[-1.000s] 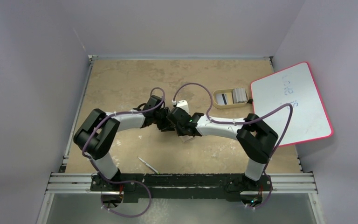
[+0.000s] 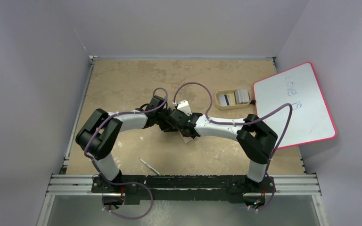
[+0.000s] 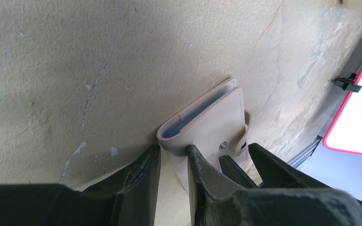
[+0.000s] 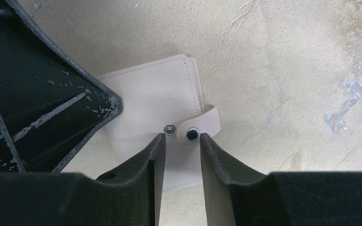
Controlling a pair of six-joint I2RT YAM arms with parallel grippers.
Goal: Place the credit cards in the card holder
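Note:
A pale leather card holder [image 3: 212,141] lies on the table under both grippers, largely hidden from above, with its snap strap on top and an open slot showing blue lining in the left wrist view. My left gripper has its fingers part open at the slot's folded end. My right gripper is part open over the strap's snap, one finger each side. A box [image 2: 222,106] at back right holds a stack of cards [image 2: 242,96] and more beside it.
A whiteboard [image 2: 292,122] fills the right side of the table. A pen [image 2: 149,166] lies at the front. The back left of the table is clear.

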